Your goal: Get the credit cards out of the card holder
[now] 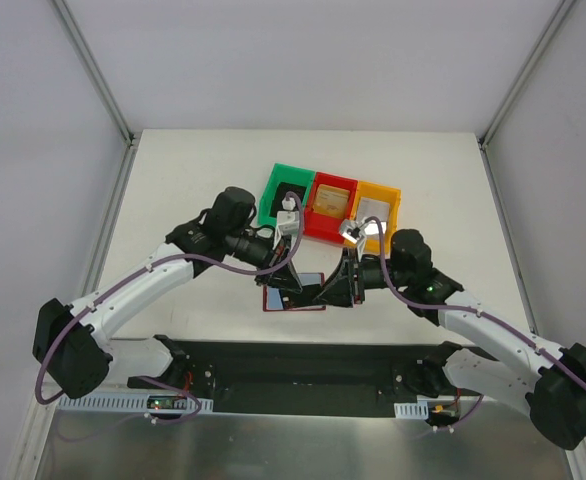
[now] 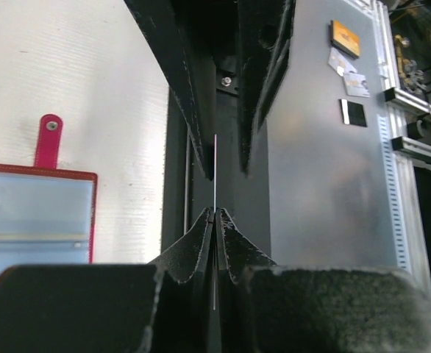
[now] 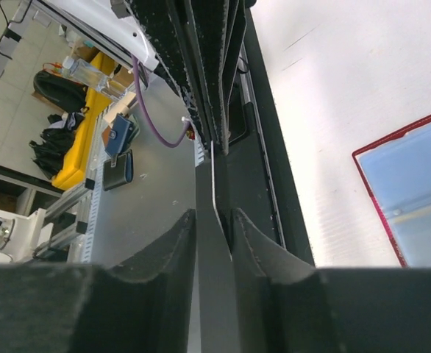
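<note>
The card, a thin line seen edge-on in the left wrist view, stands upright with my left gripper shut on its lower part. My right gripper is open, its fingers (image 3: 249, 239) spread on either side of the card (image 3: 214, 180). Both grippers face each other over the table in the top view, close together. To the side lies the card holder (image 2: 39, 220), opened flat, with a red border, light-blue pockets and a red snap strap (image 2: 48, 136). The grippers cover part of it from above.
Green (image 1: 284, 172), red (image 1: 309, 212) and yellow (image 1: 396, 203) bins stand side by side behind the arms. Several flat items, including a yellow box (image 2: 345, 38), lie on the metal surface beyond the table edge. White table on both sides is free.
</note>
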